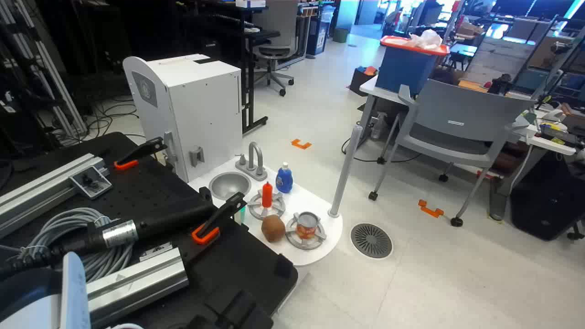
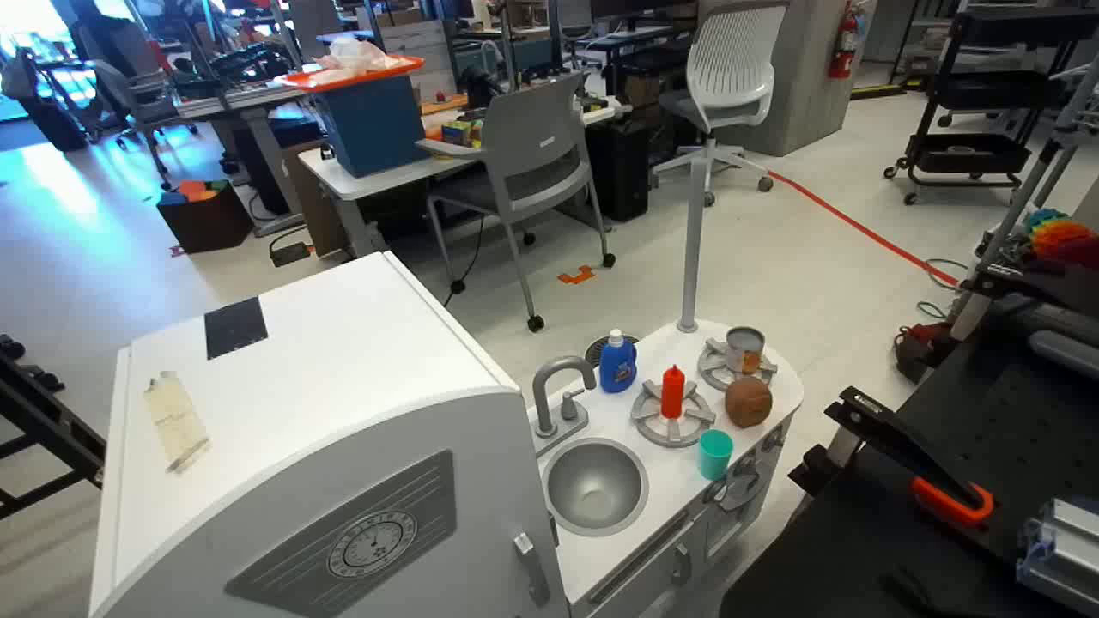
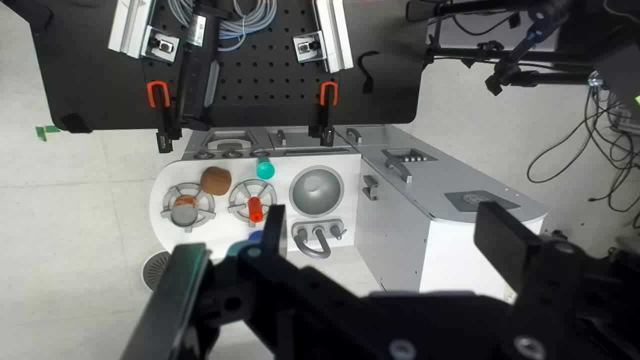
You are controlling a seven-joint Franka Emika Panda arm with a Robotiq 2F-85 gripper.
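Observation:
My gripper stands open high above the toy kitchen, its fingers wide apart and nothing between them. On the white counter (image 2: 670, 496) a red bottle (image 2: 672, 391) stands on one grey burner, and an orange-and-grey can (image 2: 744, 350) is on the other. A brown ball-like object (image 2: 748, 402) rests beside the burners. Close to the front edge is a teal cup (image 2: 715, 454). The blue detergent bottle (image 1: 284, 178) stands near the faucet (image 1: 252, 157); my gripper mostly covers that bottle in the wrist view. The round grey sink (image 3: 316, 191) looks empty.
A tall white cabinet (image 2: 309, 340) rises at one end of the counter, and a grey post (image 1: 346, 170) at the other. The black table (image 3: 264, 111) carries clamps, a cable coil (image 1: 87, 233) and metal rails. Open floor lies beyond the counter.

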